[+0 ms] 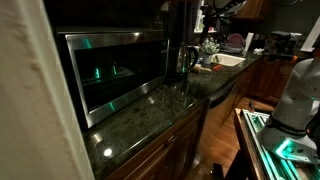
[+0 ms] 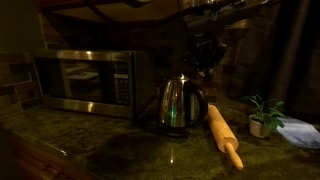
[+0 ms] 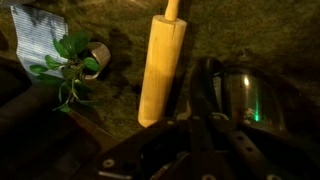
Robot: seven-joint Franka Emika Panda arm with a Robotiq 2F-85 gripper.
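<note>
A shiny kettle (image 2: 180,106) with a black handle stands upright on the dark counter; in the wrist view its metal body (image 3: 252,98) is partly hidden by the handle (image 3: 205,85). Beside it lies a pale wooden rolling pin (image 2: 222,136), seen lengthwise in the wrist view. My dark gripper (image 2: 206,72) is above and behind the kettle, apart from the counter. In the wrist view the gripper looks shut, with nothing visible between its fingers; the gloom hides their exact contact with the kettle handle.
A microwave (image 2: 90,82) stands left of the kettle. Right of the rolling pin are a small potted plant (image 2: 263,117) and a striped cloth (image 2: 298,132). The counter (image 1: 135,118) before the microwave is clear. Beyond the kettle is a white sink (image 1: 229,60).
</note>
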